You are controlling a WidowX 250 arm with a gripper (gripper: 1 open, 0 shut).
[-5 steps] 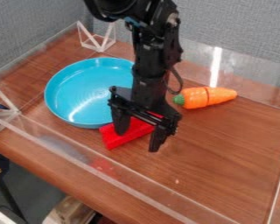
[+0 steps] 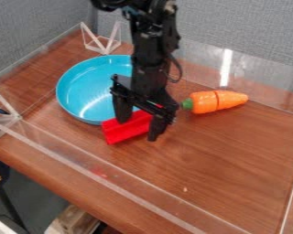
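Observation:
My black gripper (image 2: 142,111) reaches down from the top over a red bar (image 2: 124,132) lying on the wooden table, its fingers around the bar's upper right part. Whether they grip it is hard to tell. A blue bowl (image 2: 78,84) sits just left and behind, partly hidden by the gripper. An orange toy carrot (image 2: 218,101) with a green top lies to the right.
Clear panels border the wooden table (image 2: 222,174). White wire frames (image 2: 100,38) stand at the back left and left edge. The right and front middle of the table are clear.
The gripper has moved a little up and left over the red bar, its fingertips now higher in the view. The carrot has stayed put, but the bowl has moved a little back and to the right.

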